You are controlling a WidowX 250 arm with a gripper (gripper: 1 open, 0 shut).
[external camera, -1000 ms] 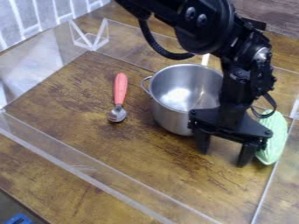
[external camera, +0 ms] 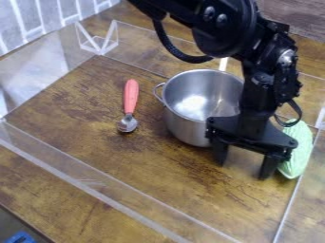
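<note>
My black gripper is low over the wooden table, just right of a steel pot, with its two fingers pointing down and apart. A pale green object, perhaps cloth or a leafy vegetable, lies right beside it, partly behind the gripper. Whether anything sits between the fingers is hard to make out. A spoon or scoop with a pink handle lies left of the pot.
Clear plastic edging runs around the wooden surface. The left and front parts of the table are mostly bare. A small blue item shows at the bottom left corner.
</note>
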